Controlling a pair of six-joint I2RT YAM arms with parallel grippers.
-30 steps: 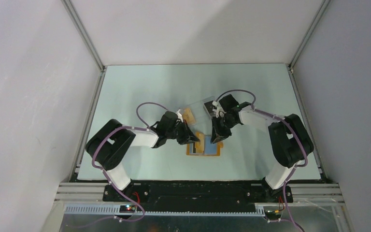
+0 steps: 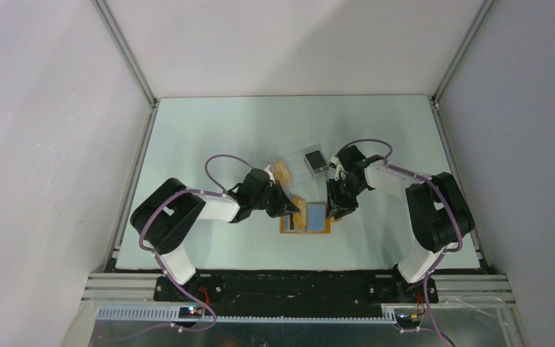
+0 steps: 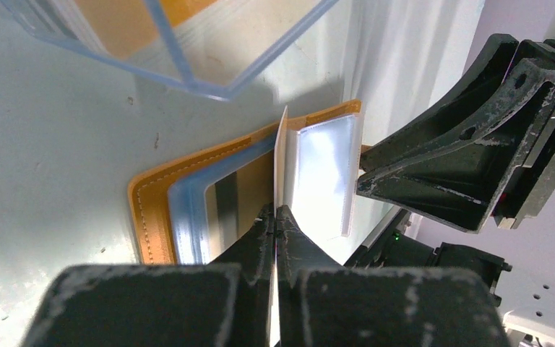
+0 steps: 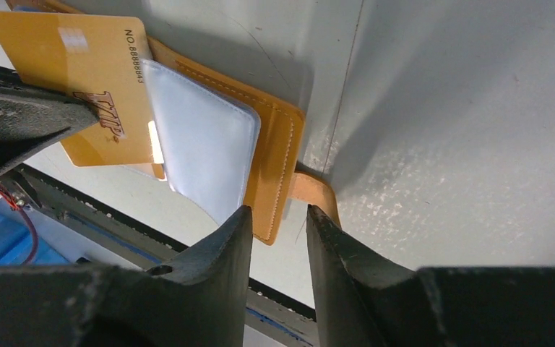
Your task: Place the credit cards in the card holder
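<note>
The brown card holder (image 2: 318,232) lies on the table, opened out, with a pale sleeve (image 4: 206,137) on its right half. On its left half another sleeve (image 3: 188,202) shows dark and tan stripes. A gold card, seen edge-on in the left wrist view, stands tilted over the middle of the holder. My left gripper is shut on this card. Whether any of its edge sits inside a pocket, I cannot tell. At the holder's right edge, my right gripper is open, its fingertips close to the short brown tab (image 4: 314,191).
Behind the holder stands a clear tray (image 2: 300,160) with a gold card (image 2: 282,173) and a dark card (image 2: 316,161) in it. Its corner comes near the holder's back edge. Both sides of the table are free.
My right gripper has moved right, from over the pale sleeve to the holder's right edge, uncovering the dark card in the tray. The left arm and its card are nearly still.
</note>
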